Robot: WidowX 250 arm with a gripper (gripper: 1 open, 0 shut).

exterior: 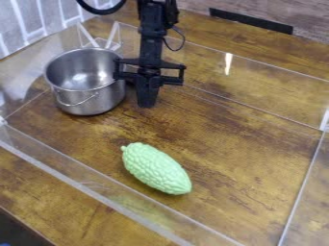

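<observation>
A silver metal pot (83, 79) with a wire handle sits at the left of the wooden table. Just to its right, low over the table and close against the pot's rim, is my black gripper (146, 96), its fingers brought together. Whether anything is between the fingertips cannot be made out. A pale green bumpy vegetable, like a bitter melon (156, 168), lies toward the front.
Clear plastic walls border the table on the left and front. The wooden surface (251, 125) to the right of the gripper is bare, with a black strip at the back.
</observation>
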